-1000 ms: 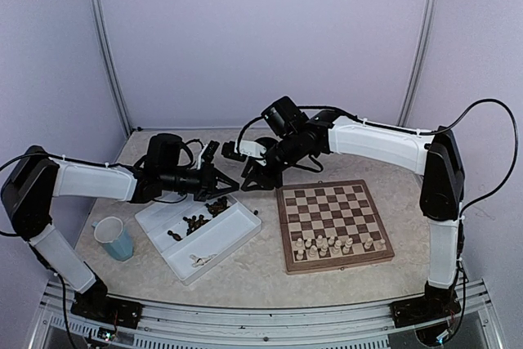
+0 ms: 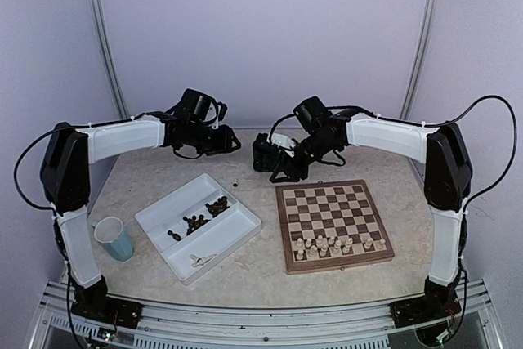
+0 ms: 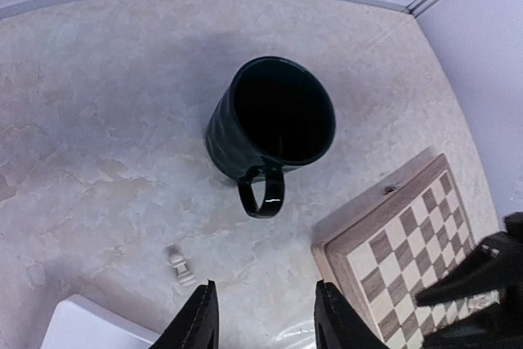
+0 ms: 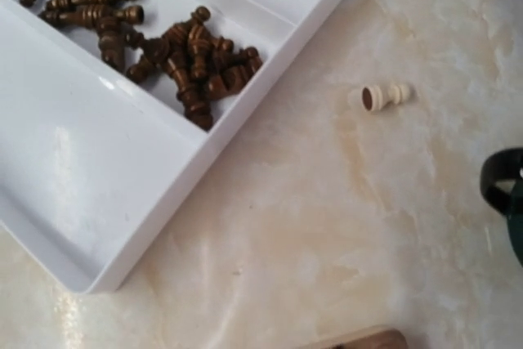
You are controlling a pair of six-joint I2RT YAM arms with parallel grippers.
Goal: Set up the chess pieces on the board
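Observation:
A white pawn lies on its side on the bare table between the tray and the dark mug; the right wrist view also shows the pawn (image 4: 386, 96), apart from both. My left gripper stands open and empty, raised beyond the tray's far edge. Close to the far left corner of the chessboard (image 2: 327, 194) is my right gripper (image 2: 284, 176); in the left wrist view its fingers (image 3: 462, 277) are spread with nothing seen between them. Several white pieces (image 2: 324, 245) stand along the board's near side.
In the white tray (image 2: 167, 202) lie several brown pieces (image 2: 196, 222) and a few white pieces (image 2: 203, 260). A dark green mug (image 3: 274, 112) stands at the back centre, partly behind the right arm. The blue mug (image 2: 113, 239) is at front left. Table between tray and board is clear.
My left gripper dropped the white pawn between the tray and the dark mug. Both arms have drawn apart, the left back from over the tray, the right toward the board's far corner. The pawn has come into view on the table.

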